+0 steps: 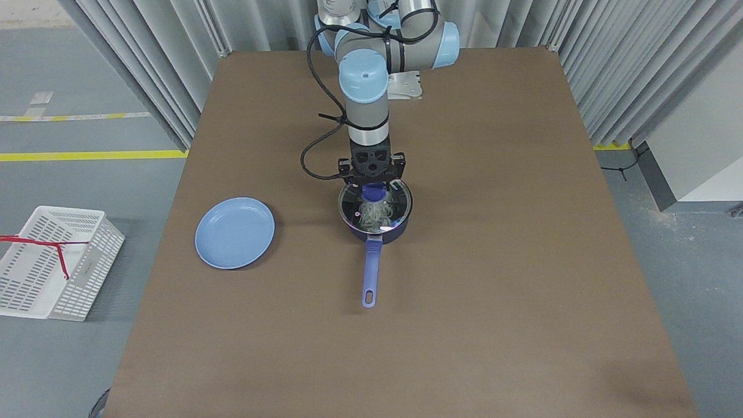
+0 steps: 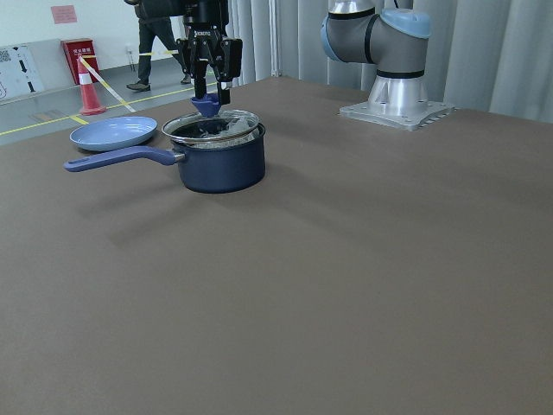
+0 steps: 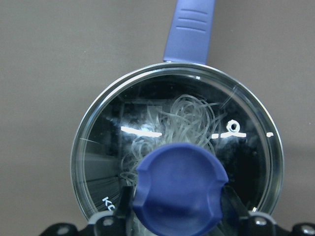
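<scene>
A dark blue saucepan (image 2: 223,173) with a long lavender handle (image 1: 370,277) stands on the brown table, covered by a glass lid (image 3: 103,147). Pale noodle-like strands show through the glass. My black gripper (image 2: 207,82) is over the lid, its fingers at either side of the blue lid knob (image 3: 177,187), seemingly closed on it. The lid appears to sit on or just at the pot's rim.
A light blue plate (image 1: 234,233) lies on the table left of the saucepan in the front view. A white plastic basket (image 1: 90,278) is on the floor at the left. The table's right side is clear.
</scene>
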